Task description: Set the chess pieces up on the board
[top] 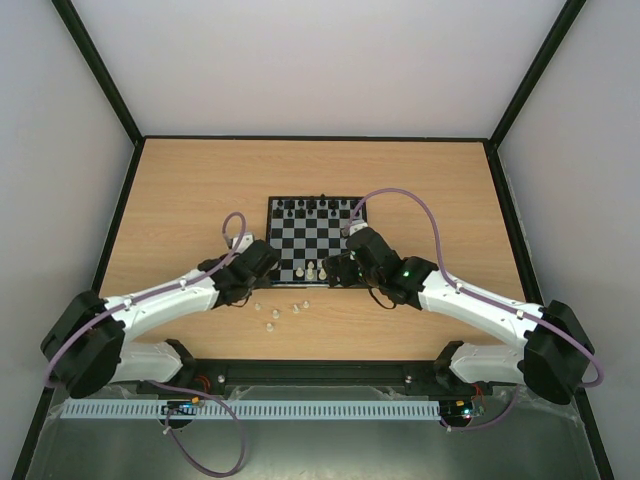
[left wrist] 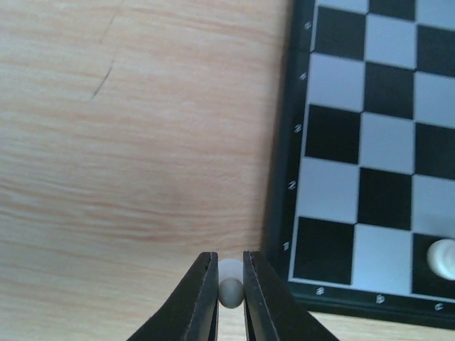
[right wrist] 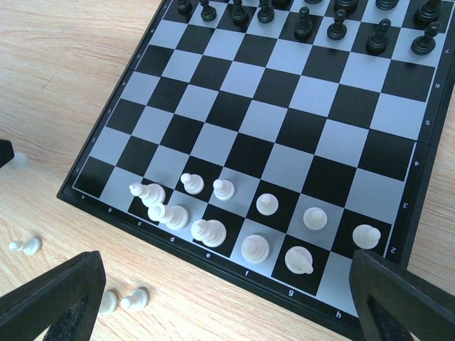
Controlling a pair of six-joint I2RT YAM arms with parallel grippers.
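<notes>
My left gripper is shut on a small white chess piece [left wrist: 230,292], held above the wood just outside the board's near left corner. Its tip and the blurred piece show at the left edge of the right wrist view. The chessboard [top: 307,239] carries black pieces [right wrist: 303,27] along its far side. White pieces [right wrist: 255,249] stand on its two near rows, with empty squares at the near left corner. Above this near side my right gripper is spread wide open, with no piece gripped between its fingers.
Several loose white pieces [top: 276,314] stand upright on the wood in front of the board. The table [top: 190,190] left of and behind the board is clear. Both arms reach in close to the board.
</notes>
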